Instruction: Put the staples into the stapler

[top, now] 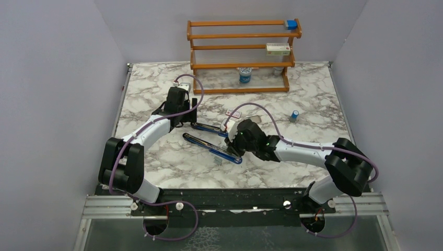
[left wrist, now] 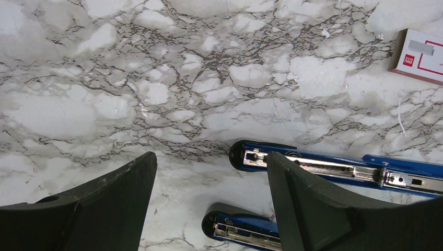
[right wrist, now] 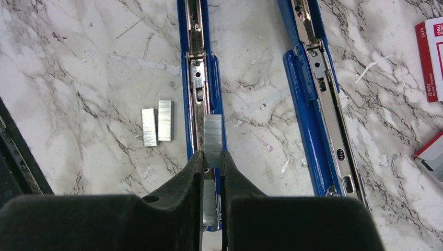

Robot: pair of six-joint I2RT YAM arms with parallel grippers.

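Note:
Two opened blue staplers lie side by side: the near stapler (top: 198, 141) and the far stapler (top: 206, 127). In the right wrist view my right gripper is shut on a silver staple strip (right wrist: 212, 135), over the near stapler's metal channel (right wrist: 197, 112). Whether the strip touches the channel cannot be told. Another staple strip (right wrist: 209, 201) shows lower down, between the fingers, along the same stapler. My left gripper has its fingers wide apart with nothing between them; it hangs near the staplers' black ends.
Two loose staple strips (right wrist: 157, 123) lie beside the near stapler. A red and white staple box (left wrist: 420, 55) sits behind the far stapler. At the back stands a wooden rack (top: 240, 90); a blue-capped bottle (top: 294, 115) is to the right. The front left tabletop is clear.

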